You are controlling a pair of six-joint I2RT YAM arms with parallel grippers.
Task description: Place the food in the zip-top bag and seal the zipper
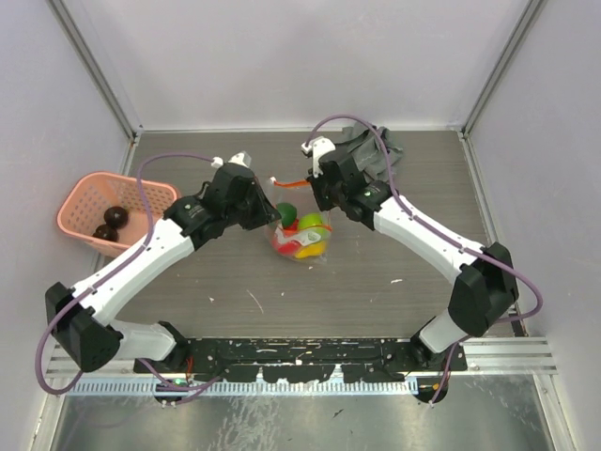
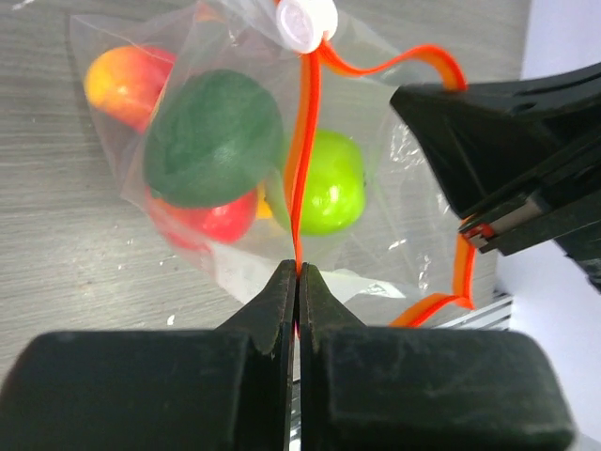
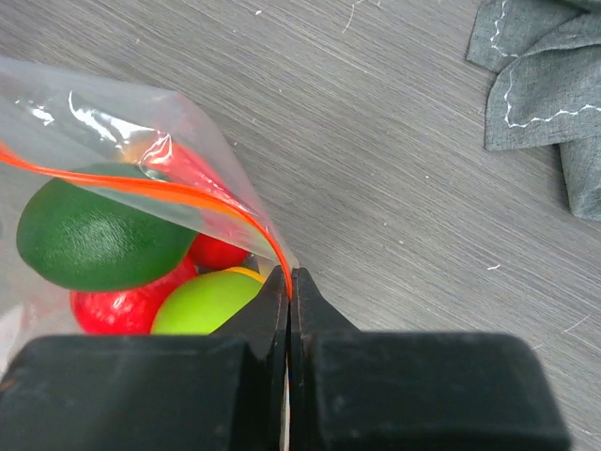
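Observation:
The clear zip top bag [image 1: 324, 251] with an orange zipper strip [image 2: 297, 178] is in the middle of the table, its mouth parted. Inside it are a dark green food [image 2: 214, 138], a light green one [image 2: 324, 183], a red one [image 3: 127, 303] and a red-yellow one [image 2: 127, 83]. A white slider piece [image 2: 307, 23] sits at one end of the strip. My left gripper is shut on the strip at one side of the mouth. Across from it, my right gripper is shut on the orange strip too.
A pink basket [image 1: 77, 209] at the left holds dark round foods [image 1: 115, 217]. Behind the right gripper lies a grey cloth [image 1: 383, 146]. The table [image 1: 394, 291] is bare in front of the bag and to its right.

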